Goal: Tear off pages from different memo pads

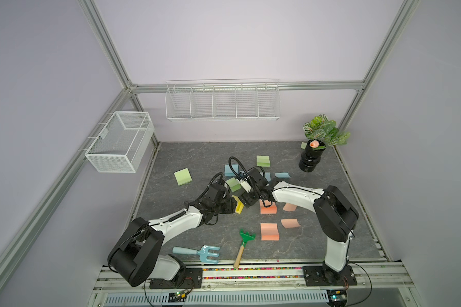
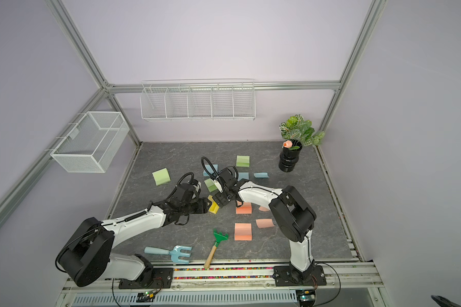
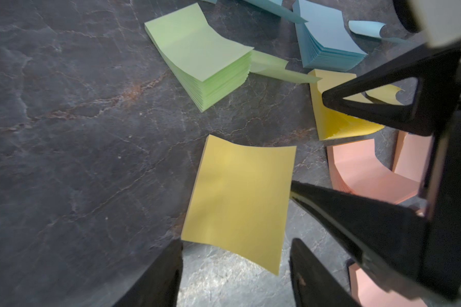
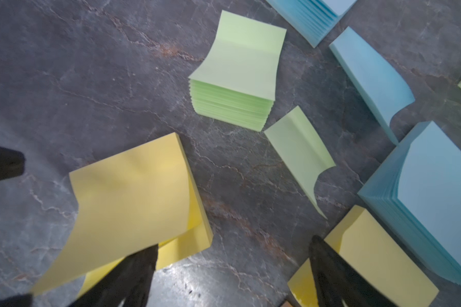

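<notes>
In the left wrist view a yellow memo pad (image 3: pixel 238 194) lies below my left gripper, which is open with the pad between and just beyond its fingertips. My right gripper is open above the pads; in its wrist view that yellow pad (image 4: pixel 128 199), top page lifted, sits at lower left, and another yellow pad (image 4: pixel 379 266) at lower right. Green (image 4: pixel 235 66) and blue (image 4: pixel 430 204) pads lie nearby, with torn green (image 4: pixel 297 148) and blue (image 4: pixel 374 76) sheets loose on the table.
Pink pads (image 1: pixel 269 231) and loose pink sheets lie right of centre. A blue fork (image 1: pixel 199 253) and green rake (image 1: pixel 244 240) lie at the front. A potted plant (image 1: pixel 315 148) stands back right. Free table surrounds the green pad at far left.
</notes>
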